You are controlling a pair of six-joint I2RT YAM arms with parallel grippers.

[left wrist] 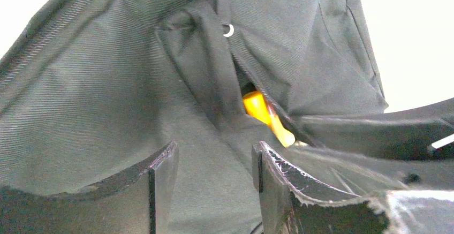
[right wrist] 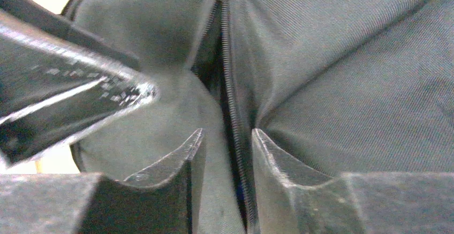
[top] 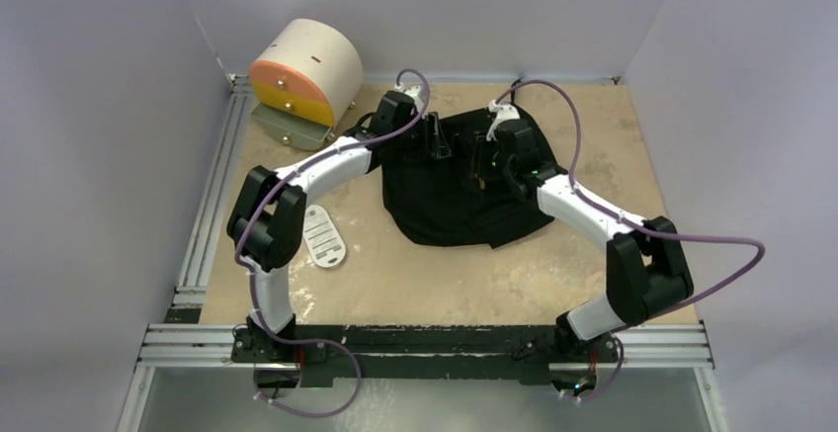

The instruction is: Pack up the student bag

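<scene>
The black bag point(top: 445, 210) lies spread in the middle of the table, both grippers above it. In the left wrist view a yellow-orange object point(left wrist: 256, 105) shows inside a zipped opening. My left gripper is over the bag, fingers apart with nothing between them. My right gripper hangs over a zipper point(right wrist: 229, 78), its fingers apart and close to the zipper and the folded fabric; whether they touch it I cannot tell.
A drawer cabinet point(top: 306, 66) stands at the back left. A white slotted object point(top: 324, 239) lies left of the bag. The front and right of the table are clear.
</scene>
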